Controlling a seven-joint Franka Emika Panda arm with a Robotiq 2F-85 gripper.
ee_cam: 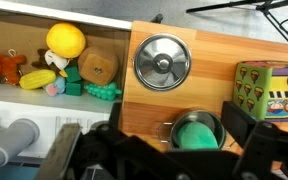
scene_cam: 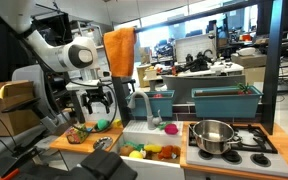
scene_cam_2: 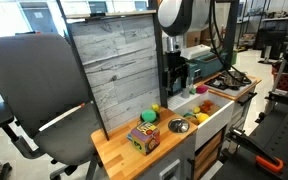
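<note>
In the wrist view, my open gripper is above the counter, with nothing seen between its fingers. Beneath it is a small metal pot (ee_cam: 218, 130) with a round green thing (ee_cam: 196, 136) inside. A silver lid with a dark knob (ee_cam: 162, 62) lies flat on the wood just beyond the pot. To the right stands a colourful box (ee_cam: 269, 90). In exterior view 2, the gripper (scene_cam_2: 172, 88) hangs well above the counter, the lid (scene_cam_2: 178, 126) lying lower and nearer the camera.
Left of the wood, a white sink (ee_cam: 46, 108) holds several toys, including a yellow ball (ee_cam: 66, 40). A faucet (scene_cam: 144, 100) rises behind it. A large steel pot (scene_cam: 213, 136) sits on the stove at right. An orange towel (scene_cam: 119, 52) hangs from the shelf.
</note>
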